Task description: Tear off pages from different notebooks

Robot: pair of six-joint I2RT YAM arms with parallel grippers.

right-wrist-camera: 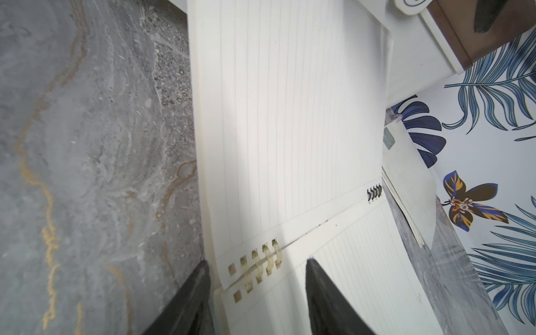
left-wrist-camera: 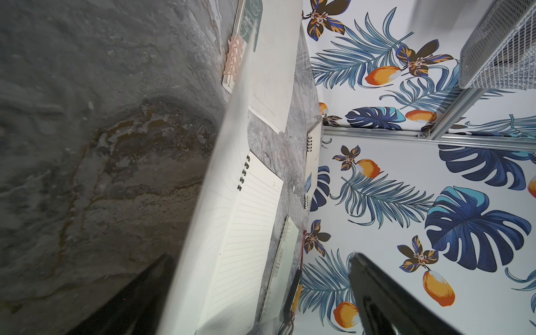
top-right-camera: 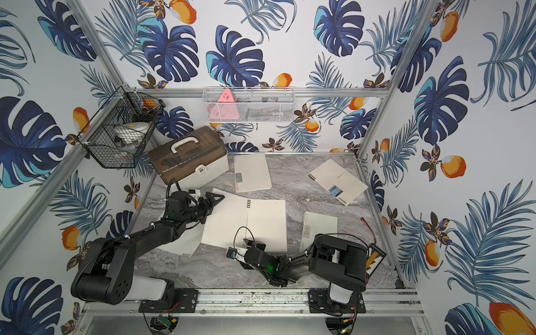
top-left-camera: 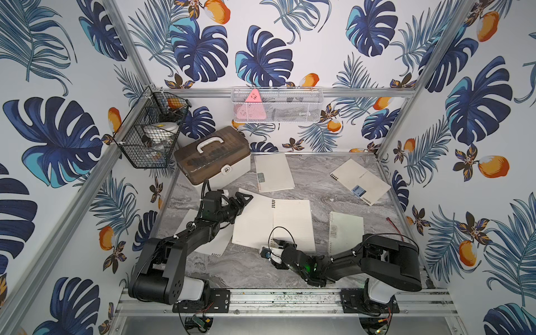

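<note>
An open lined notebook [top-left-camera: 293, 220] lies spread in the table's middle. My left gripper [top-left-camera: 243, 200] stands open at its upper left page corner; in the left wrist view a white page edge [left-wrist-camera: 217, 184] runs between the fingers. My right gripper is at the notebook's near edge by the spiral binding, its fingers apart over the paper. Other notebooks lie at the back middle [top-left-camera: 273, 172], back right [top-left-camera: 360, 178] and right [top-right-camera: 318, 226]. A loose-looking white sheet or pad [top-right-camera: 187, 245] lies under the left arm.
A brown-lidded box [top-left-camera: 212, 156] stands at the back left. A black wire basket [top-right-camera: 120, 128] hangs on the left wall and a white mesh basket [top-right-camera: 248, 106] on the back wall. Bare marble shows between the notebooks and along the front.
</note>
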